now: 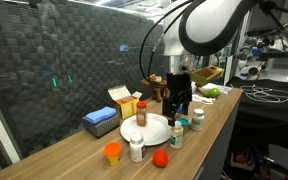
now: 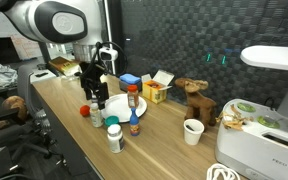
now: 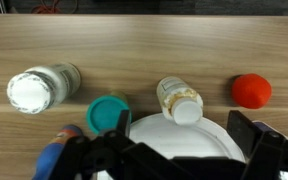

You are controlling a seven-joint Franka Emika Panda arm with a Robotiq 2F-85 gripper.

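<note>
My gripper is open above the counter, with no object gripped between its spread fingers. A small bottle with a white cap (image 3: pixel 187 110) lies below the opening in the wrist view, just in front of the white plate (image 3: pixel 169 132). In the first exterior view that bottle (image 1: pixel 176 136) stands upright close under my gripper (image 1: pixel 177 112). The second exterior view has my gripper (image 2: pixel 96 98) over the same spot, the bottle partly covered.
A red ball (image 3: pixel 251 91) is right of the bottle in the wrist view. On the left are a teal cup (image 3: pixel 106 113), a white-lidded bottle (image 3: pixel 44 88) and a blue bottle (image 3: pixel 56 152). A wooden figure (image 2: pixel 198 103) and white mug (image 2: pixel 193 131) stand farther off.
</note>
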